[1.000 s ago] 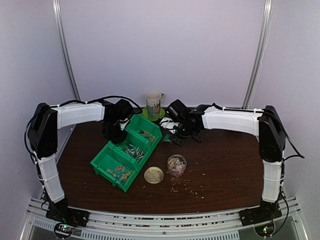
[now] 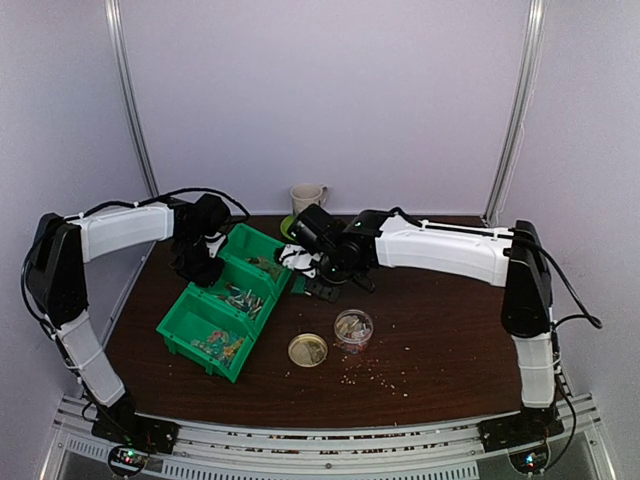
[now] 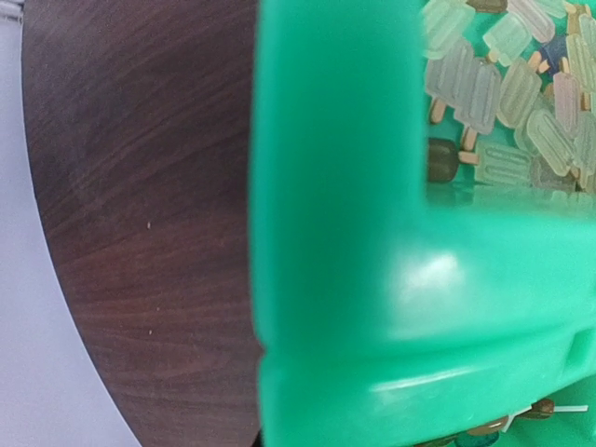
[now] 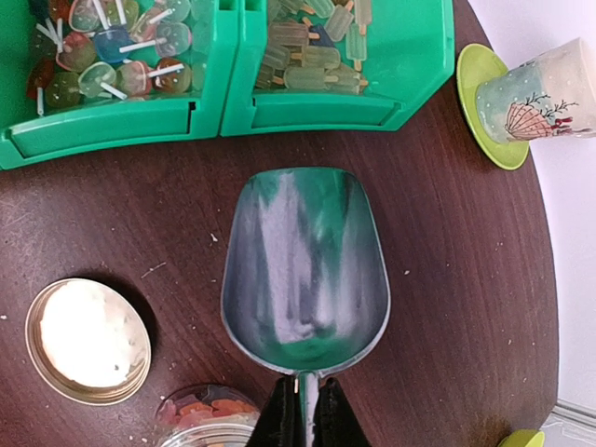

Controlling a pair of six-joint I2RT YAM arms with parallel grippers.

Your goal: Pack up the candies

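The green three-compartment box (image 2: 199, 362) stands at a slant on the left of the table, with candies in each compartment. Its wall (image 3: 345, 279) fills the middle of the left wrist view. My left gripper (image 2: 203, 272) is shut on that wall at the box's left side; its fingers are mostly hidden. Popsicle candies (image 3: 507, 93) lie in the far compartment, lollipops (image 4: 121, 47) in the middle one. A metal scoop (image 4: 305, 270), empty, is gripped by its handle in my right gripper, over bare table beside the box. The open clear jar (image 2: 353, 328) holds some candies.
A gold lid (image 2: 308, 350) lies between box and jar. Small crumbs (image 2: 372, 381) are scattered before the jar. At the back, a mug (image 2: 305, 194) on a green saucer stands close to my right arm. The table's right side is free but for a yellow-green thing at the back.
Held by my left gripper, the box has slid leftward, away from the jar and lid. My right gripper with the scoop has moved left, closer to the box.
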